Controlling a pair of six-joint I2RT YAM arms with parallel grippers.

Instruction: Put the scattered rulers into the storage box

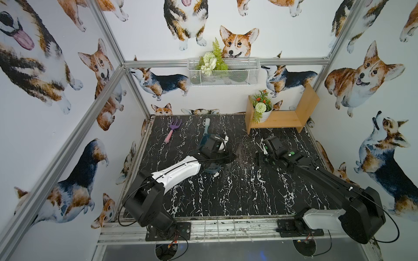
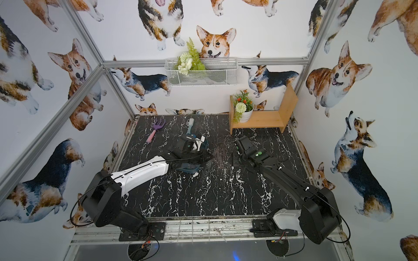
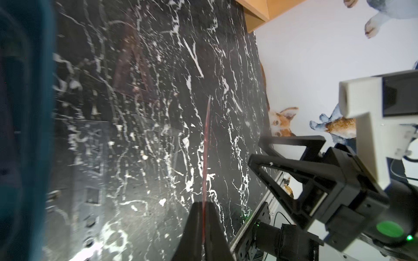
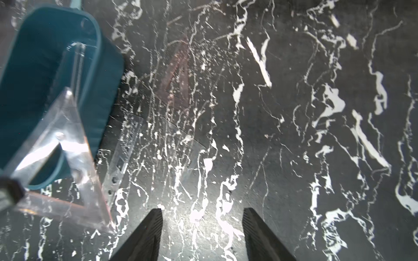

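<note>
My left gripper is shut on a pinkish clear triangle ruler, edge-on in the left wrist view. In the right wrist view this ruler hangs in front of the teal storage box (image 4: 106, 82), overlapping its near side. On the table right of the box lie a clear straight ruler (image 4: 124, 150), a faint clear triangle ruler (image 4: 187, 145) and another pinkish triangle ruler (image 4: 167, 95). A clear strip (image 4: 77, 71) shows inside the box. My right gripper stands open above bare tabletop, nothing between its fingers.
Behind the box lies a light blue brush-like tool (image 1: 206, 124); a purple and pink fork (image 1: 172, 130) is to its left. A wooden shelf (image 1: 278, 119) with a potted plant (image 1: 261, 108) stands at the back right. The table's front is clear.
</note>
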